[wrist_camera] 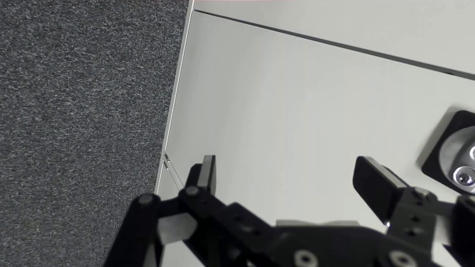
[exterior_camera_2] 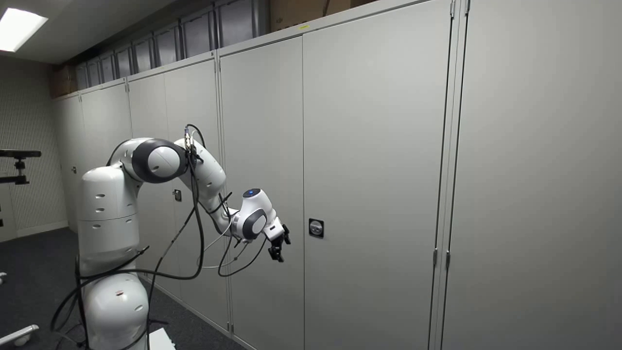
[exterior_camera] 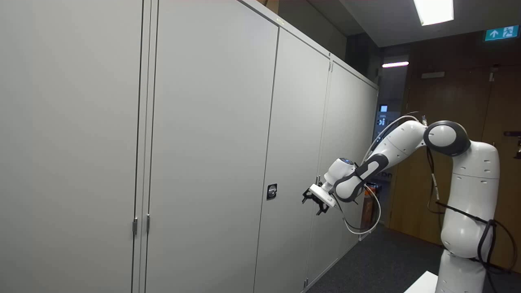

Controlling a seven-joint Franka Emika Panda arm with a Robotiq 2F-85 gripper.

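Note:
My gripper is open, its two fingers wide apart with only air and the pale door face behind them. A tall grey cabinet [exterior_camera: 210,122] has its doors shut. On one door sits a round silver lock handle [exterior_camera_2: 316,227] on a dark square plate; part of it also shows at the right edge of the wrist view, beyond the right finger [wrist_camera: 378,184]. In the second exterior view the gripper [exterior_camera_2: 283,244] hangs to the left of the handle and a little lower, apart from it.
Dark carpet [wrist_camera: 89,98] runs along the cabinet's foot. More shut cabinets [exterior_camera_2: 148,111] continue along the wall, with grey boxes [exterior_camera_2: 195,35] on top. Cables [exterior_camera_2: 201,233] hang loosely around the arm. The space before the nearer doors is clear.

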